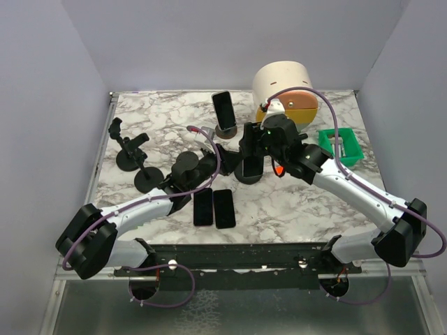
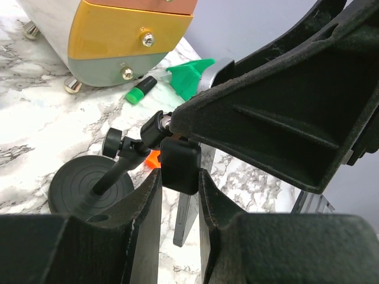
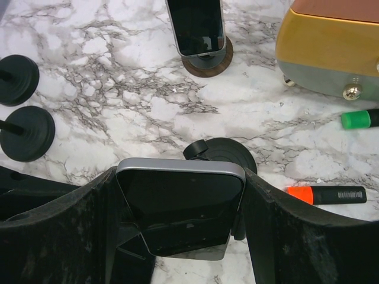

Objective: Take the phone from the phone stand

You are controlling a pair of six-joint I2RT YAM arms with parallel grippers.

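Note:
A phone (image 3: 180,207) is held edge-up in my right gripper (image 1: 255,139), which is shut on it above a black stand (image 3: 228,151) at table centre. In the left wrist view the phone is seen edge-on beside the stand's round base (image 2: 89,183). My left gripper (image 1: 220,157) is just left of the phone, its fingertips at a small black block on the stand's arm (image 2: 180,165); whether they close on it is hard to tell.
Another phone stands on a stand (image 1: 223,112) at the back, beside a rounded box (image 1: 286,84). Empty stands are at left, two phones (image 1: 224,209) lie front centre, a green tray (image 1: 356,146) sits right. The front right is clear.

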